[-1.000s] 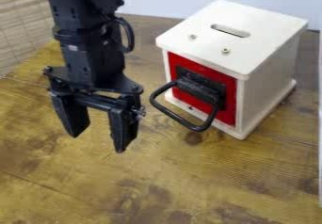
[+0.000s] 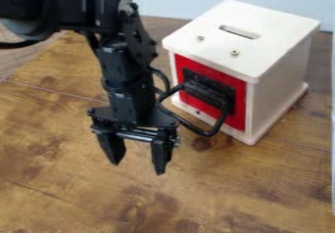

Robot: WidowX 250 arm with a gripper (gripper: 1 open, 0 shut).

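My black gripper [image 2: 137,155] hangs over the wooden table at the centre-left, open with nothing between its two fingers. To its right stands a white box [image 2: 275,90] with a slot and two small knobs on top. Its front has a red panel [image 2: 220,76] carrying a black fitting with a looped black handle [image 2: 210,129] that sticks out toward the gripper, partly behind the arm's wrist.
The wooden tabletop [image 2: 92,203] is bare in front and to the left. A pale wall is at the back, and a woven mat edge [image 2: 16,59] shows at the far left.
The arm has shifted right, toward the box and its handle, and the gripper sits slightly lower in the view. The box looks unchanged.
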